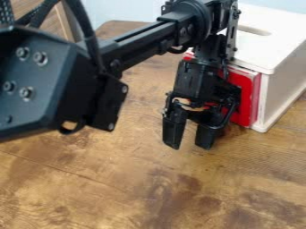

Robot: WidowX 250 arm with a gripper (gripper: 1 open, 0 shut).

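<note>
My black gripper (189, 134) hangs over the wooden table, fingers pointing down and standing apart, with nothing visible between the tips. Behind it, at the right, is a white box (280, 76) with a red front panel (249, 97), partly hidden by the gripper and wrist. A slot shows in the box's top, partly behind the arm.
The arm's links cross the upper left of the view. The wooden tabletop (131, 188) is bare in the foreground and to the left below the arm.
</note>
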